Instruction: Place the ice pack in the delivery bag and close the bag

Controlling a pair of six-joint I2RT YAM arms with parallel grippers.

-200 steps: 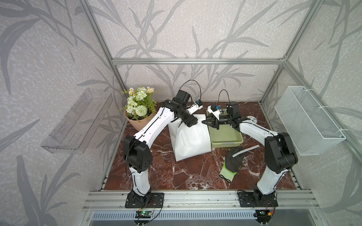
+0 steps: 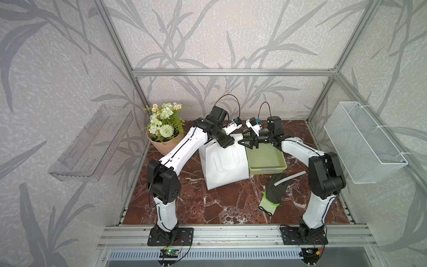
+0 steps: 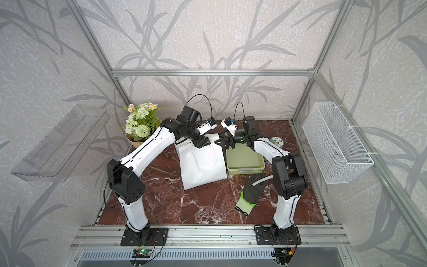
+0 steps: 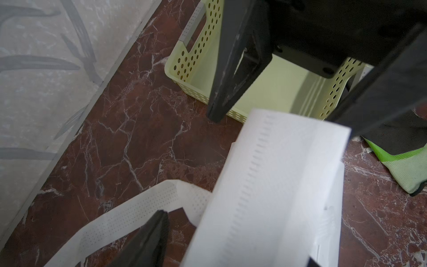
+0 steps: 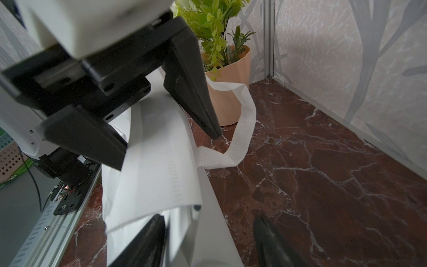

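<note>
The white delivery bag (image 2: 224, 166) stands on the table left of the green basket, its top folded over. My left gripper (image 3: 201, 141) is at its upper edge. In the right wrist view the left gripper's fingers (image 5: 195, 89) lie on either side of the folded top, shut on it. My right gripper (image 2: 245, 141) faces the left one just beside the bag's upper right edge. Its fingers (image 5: 273, 242) stand apart in the right wrist view, the bag's edge close to the nearer one. No ice pack shows in any view; the bag's inside is hidden.
The shallow green basket (image 2: 266, 169) beneath the right gripper looks empty. In front of it lies a grey-green glove (image 2: 274, 195). A flower pot (image 3: 135, 142) stands behind left, a round patterned item (image 3: 276, 141) behind right. The front left of the table is clear.
My left gripper has moved slightly right. The bag has barely moved.
</note>
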